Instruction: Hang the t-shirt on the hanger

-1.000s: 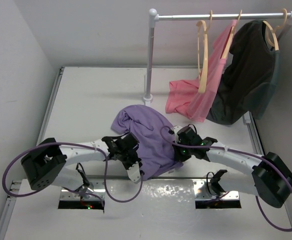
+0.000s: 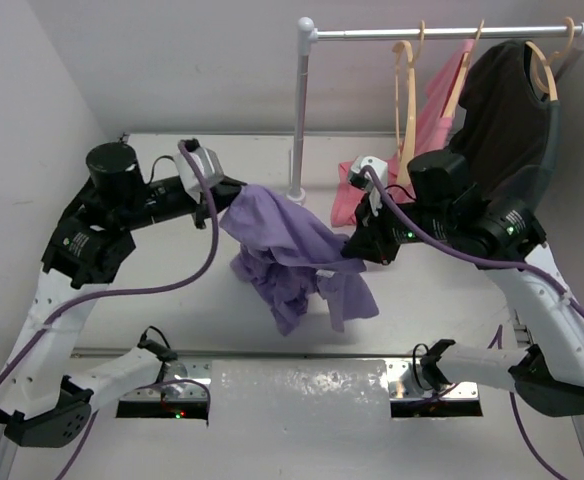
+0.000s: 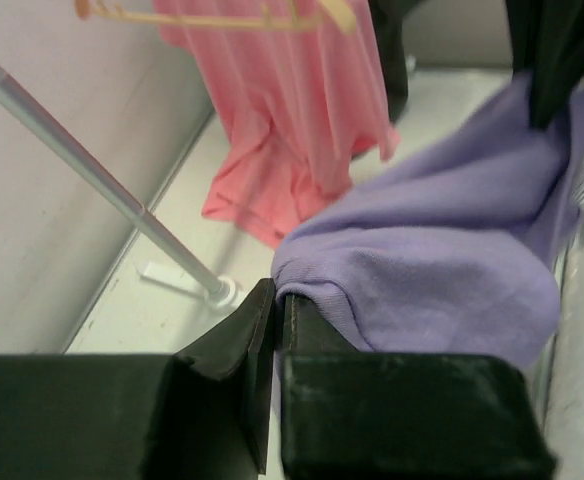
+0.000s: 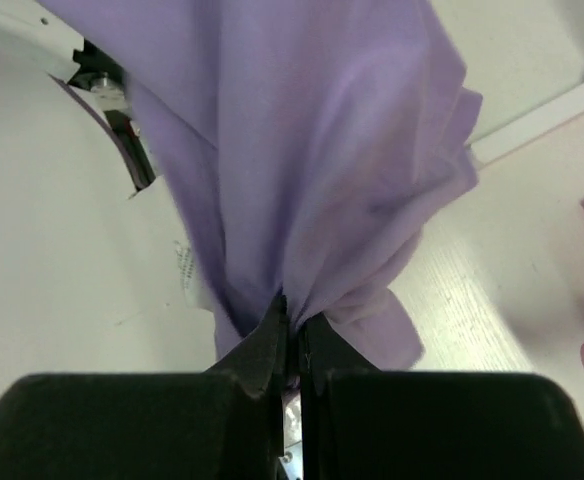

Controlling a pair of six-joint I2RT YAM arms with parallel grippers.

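A purple t-shirt [image 2: 287, 240] is stretched between my two grippers, raised off the table, its lower folds hanging loosely. My left gripper [image 2: 227, 195] is shut on one edge at upper left; in the left wrist view the cloth [image 3: 402, 280] runs out from between its fingertips. My right gripper [image 2: 367, 245] is shut on another part to the right, the cloth [image 4: 282, 180] bunched at its fingertips in the right wrist view. An empty wooden hanger [image 2: 407, 160] hangs on the rail [image 2: 372, 35] behind the right arm.
A pink shirt [image 2: 437, 100] and a black shirt [image 2: 497, 120] hang on hangers at the right of the rail. The rack's upright [image 2: 300, 130] stands behind the purple shirt. The table's left part [image 2: 162, 310] is bare.
The purple shirt has gone from lying crumpled on the table to being held up by both grippers. The left arm has risen and moved up-left; the right has risen too.
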